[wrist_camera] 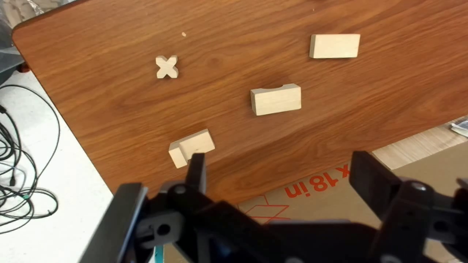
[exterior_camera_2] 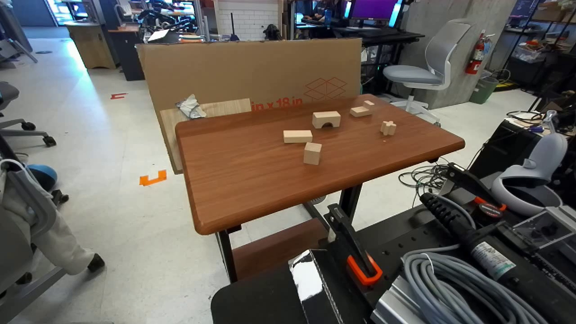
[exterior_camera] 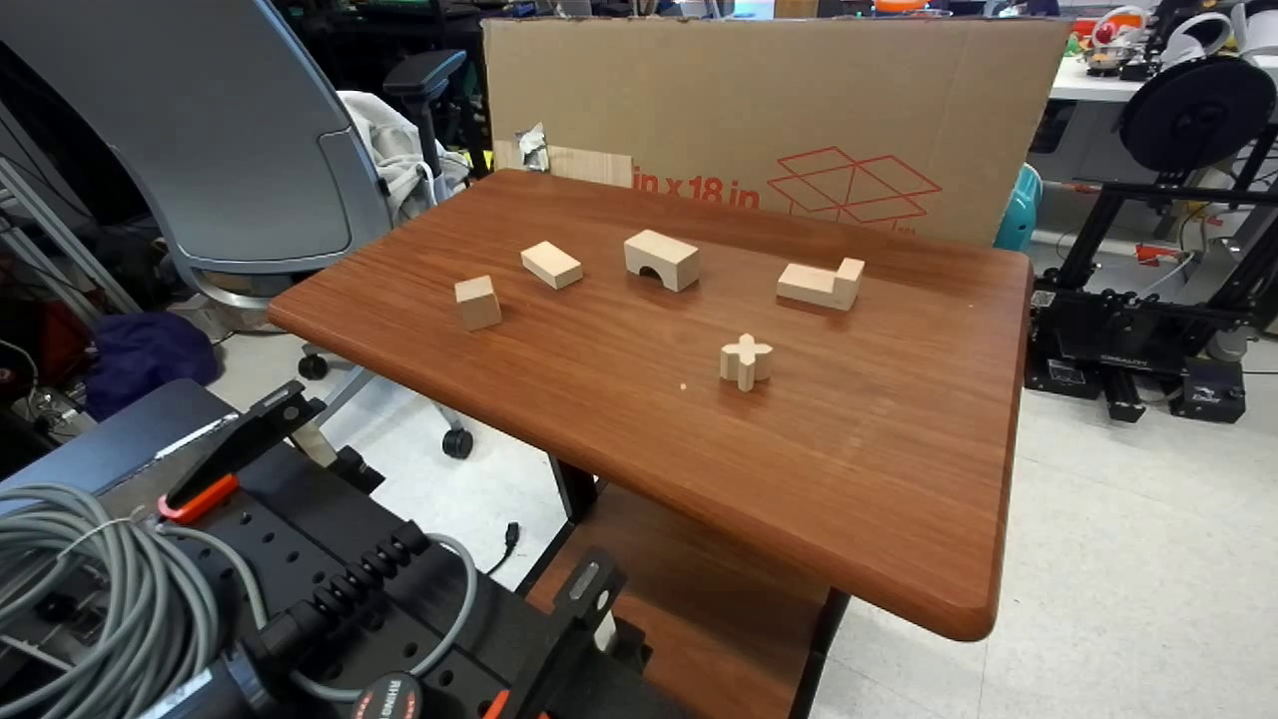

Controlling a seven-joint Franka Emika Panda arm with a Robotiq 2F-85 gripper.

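Several pale wooden blocks stand apart on a brown table [exterior_camera: 863, 479]. They are a cube [exterior_camera: 478, 304], a flat rectangular block [exterior_camera: 552, 265], an arch block [exterior_camera: 661, 260], an L-shaped block [exterior_camera: 822, 284] and an upright cross-shaped block [exterior_camera: 746, 360]. In the wrist view my gripper is open above the table, its fingers wide apart with nothing between them. The L-shaped block [wrist_camera: 193, 147] shows just beyond the left finger, and the arch block [wrist_camera: 277, 100] lies farther up the picture. Neither exterior view shows the gripper.
A cardboard sheet [exterior_camera: 767, 108] stands upright along the table's back edge. The front and right parts of the tabletop are bare. Coiled grey cable [exterior_camera: 108, 587] and clamps lie on the black base in front of the table.
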